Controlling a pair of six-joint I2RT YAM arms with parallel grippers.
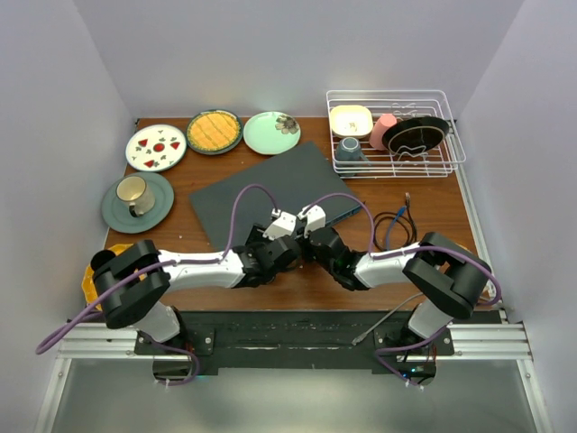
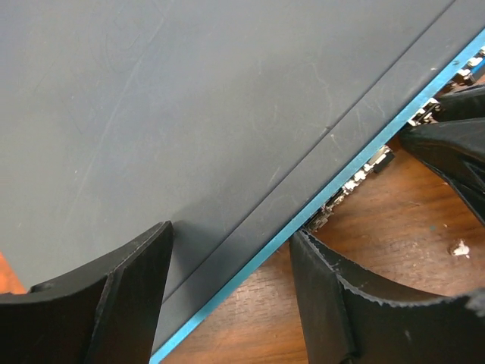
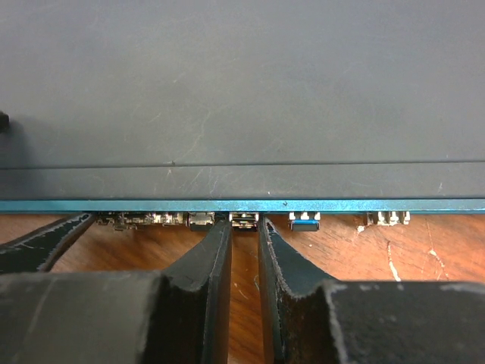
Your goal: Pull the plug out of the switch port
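The grey switch (image 1: 261, 180) lies flat, its blue front edge with a row of ports (image 3: 390, 218) facing the robot. In the right wrist view my right gripper is at a central port (image 3: 245, 220), fingertips close together just under the edge; whether they grip a plug there is unclear. In the left wrist view my left gripper straddles the switch's front strip, fingers apart, one over the lid and the other at the blue edge. The black fingers of the right gripper show at that view's right.
A dish rack (image 1: 397, 162) stands at the back right, with coiled cables (image 1: 401, 230) below it. Plates and a mug (image 1: 135, 194) sit at the left, and a yellow container (image 1: 90, 284) is behind the left arm. Bare wood lies along the switch's front.
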